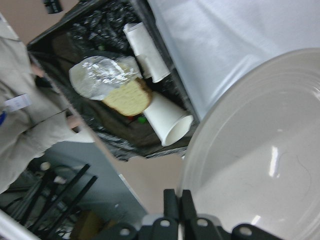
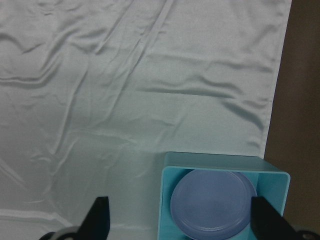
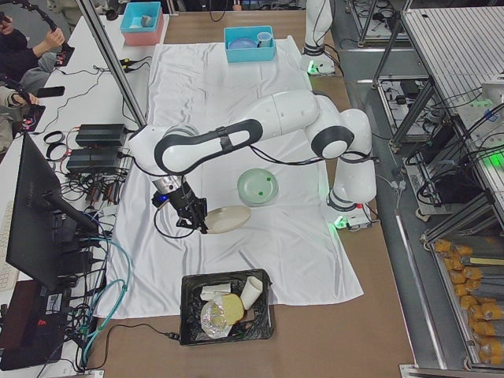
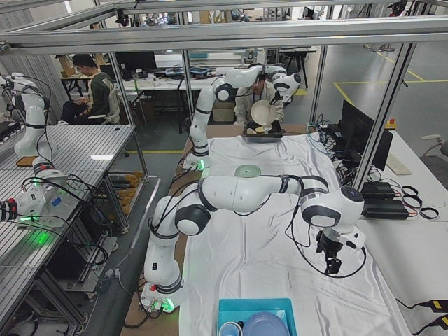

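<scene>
My left gripper is shut on the edge of a cream plate, held over the white cloth above the black-lined bin. The bin holds a paper cup, a white roll, a bread slice and crumpled clear wrap. A green plate lies on the cloth beside the left arm. My right gripper stands open above the cloth, its fingers empty.
A blue bin with a blue plate and a cup stands at the other end. The cloth between is largely clear. Monitors, cables and black boxes line one long side; metal frame posts rise beside the cloth.
</scene>
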